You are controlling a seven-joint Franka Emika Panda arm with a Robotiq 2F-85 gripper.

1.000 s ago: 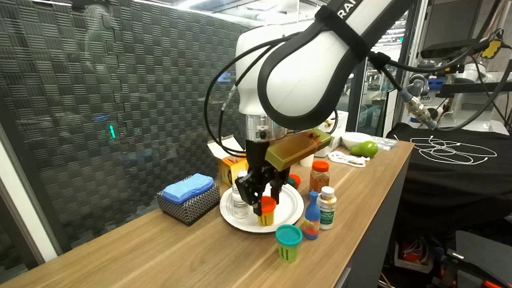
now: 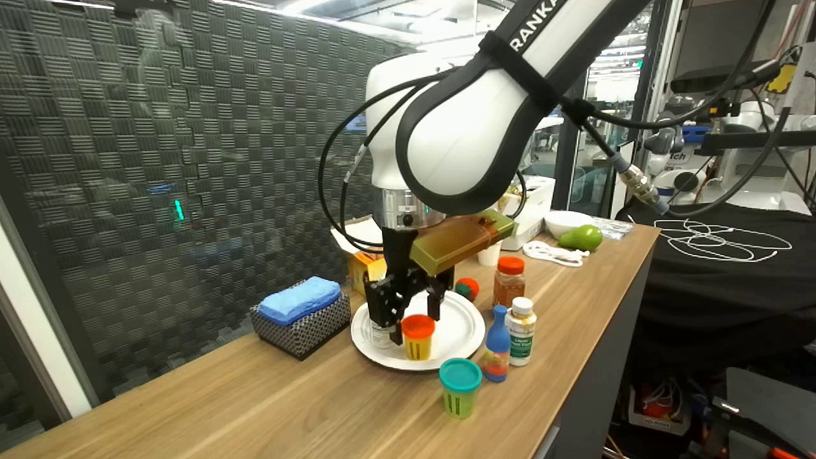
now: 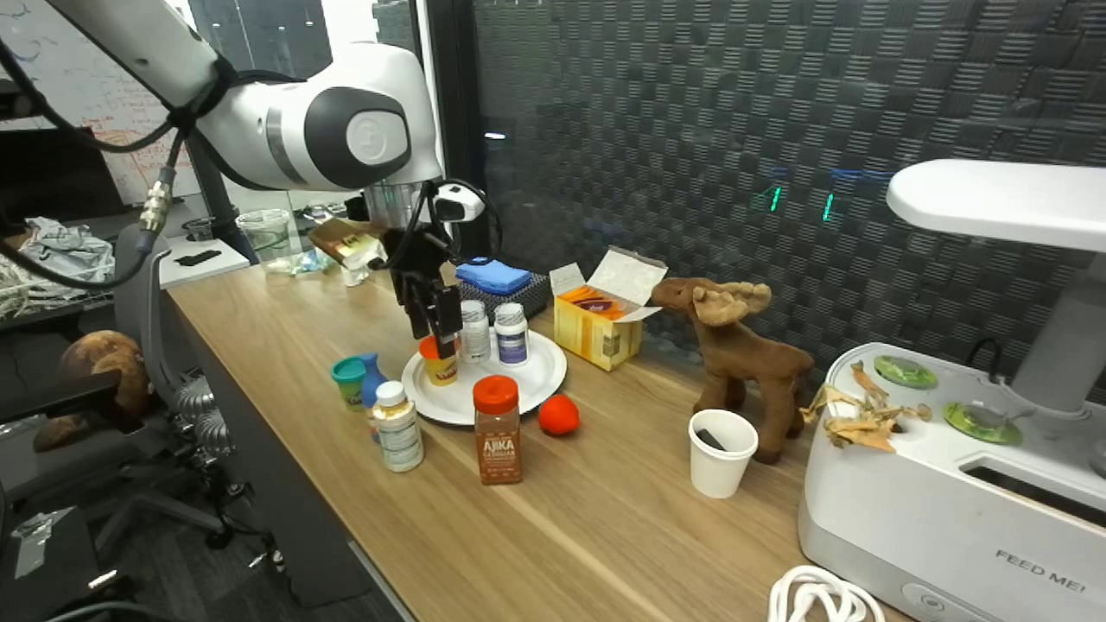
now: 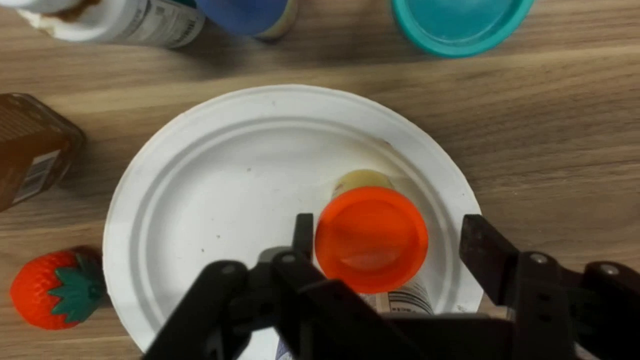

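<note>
A small yellow tub with an orange lid (image 4: pixel 372 239) stands upright on a white plate (image 4: pixel 204 198), near the plate's rim. My gripper is open and points down around the tub. In the wrist view one fingertip (image 4: pixel 303 231) is close against the lid's left side, perhaps touching. A clear gap separates the lid from the other finger. Two white bottles, one clear-labelled (image 3: pixel 474 333) and one purple-labelled (image 3: pixel 511 336), share the plate with the tub. My gripper partly hides them in exterior view 1.
Close to the plate are a teal-lidded tub (image 2: pixel 459 382), a blue bottle (image 2: pixel 497 344), a white supplement bottle (image 2: pixel 521 336), a red-lidded spice jar (image 3: pixel 498 435) and a toy strawberry (image 4: pixel 54 291). A tissue box (image 2: pixel 298 329) with blue cloth stands left. The front-left tabletop is bare.
In exterior view 1, the arm has moved left and the gripper's fingers have spread further apart. The orange-lidded tub has shifted slightly left on the plate.
</note>
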